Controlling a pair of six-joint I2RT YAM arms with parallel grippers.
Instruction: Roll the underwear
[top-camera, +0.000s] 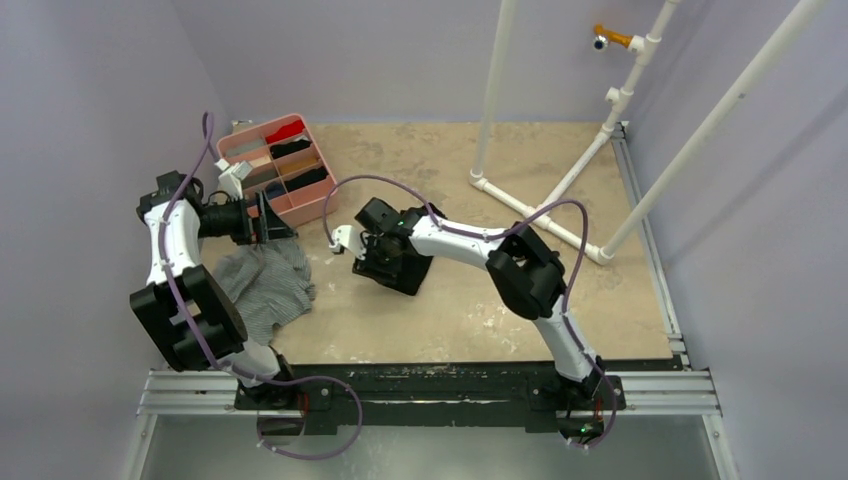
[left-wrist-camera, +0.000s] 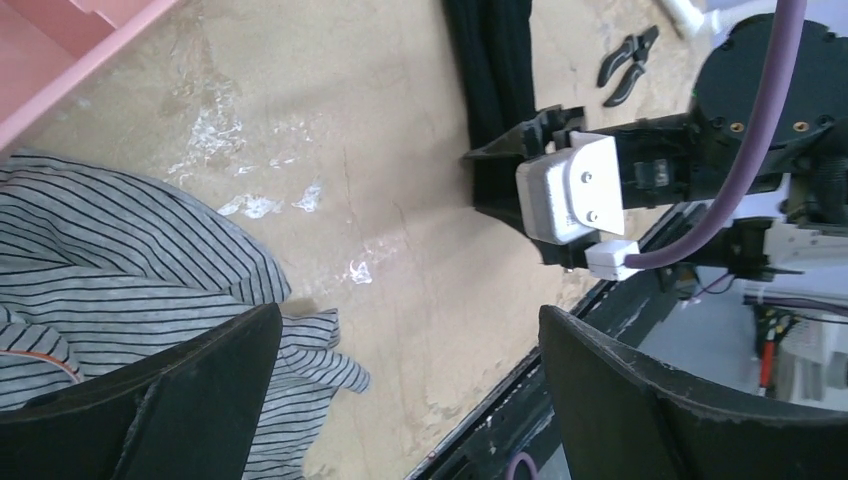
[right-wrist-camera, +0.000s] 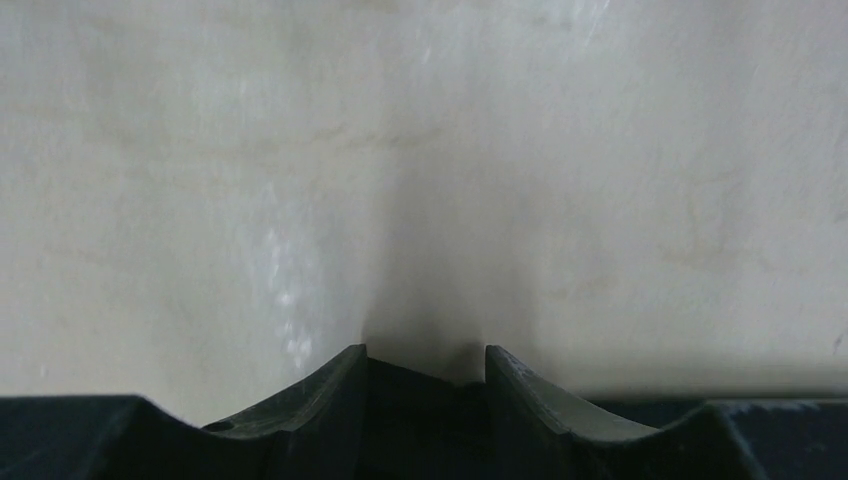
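A black piece of underwear lies flat in a band at the centre of the table, partly under the right arm. My right gripper is down at its left part; in the right wrist view its fingertips stand apart over black fabric, and whether they grip it is unclear. My left gripper is open, hanging above a striped grey cloth at the table's left, with nothing between its fingers.
A pink divided organizer with folded items stands at the back left. A white pipe frame occupies the right of the table. Black pliers lie behind the right arm. The front middle is clear.
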